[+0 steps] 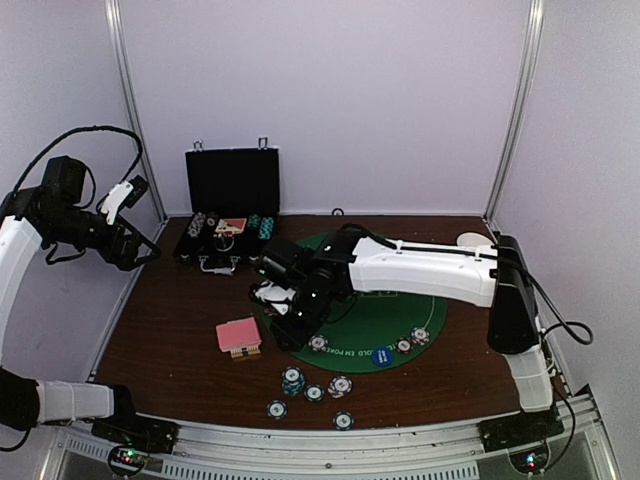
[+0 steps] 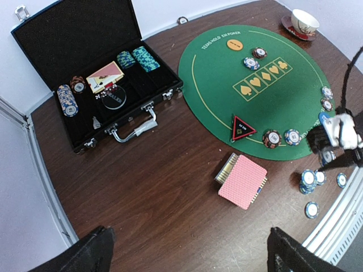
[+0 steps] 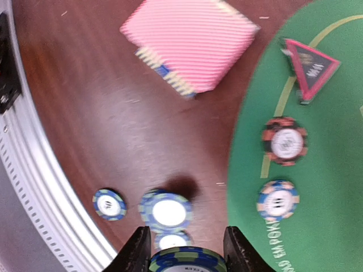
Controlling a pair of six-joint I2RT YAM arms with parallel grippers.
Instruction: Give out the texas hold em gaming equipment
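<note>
In the right wrist view my right gripper is shut on a blue-and-white chip (image 3: 187, 260). From above, that gripper (image 1: 287, 335) hangs over the mat's lower left edge, behind a blue chip stack (image 1: 292, 376). More chips lie by the stack, including a loose chip (image 1: 276, 409) and a chip pile (image 1: 340, 385). The green poker mat (image 2: 210, 62) holds a black-and-red chip (image 2: 271, 138), a blue-and-white chip (image 2: 292, 136) and a red-edged triangle marker (image 2: 242, 128). My left gripper (image 1: 150, 250) stands open and empty, off to the left.
An open black case (image 2: 134, 93) with chips and cards sits at the back left. A pink-backed card deck (image 2: 243, 181) lies left of the mat. A white bowl (image 2: 305, 21) stands at the back right. The front left table is clear.
</note>
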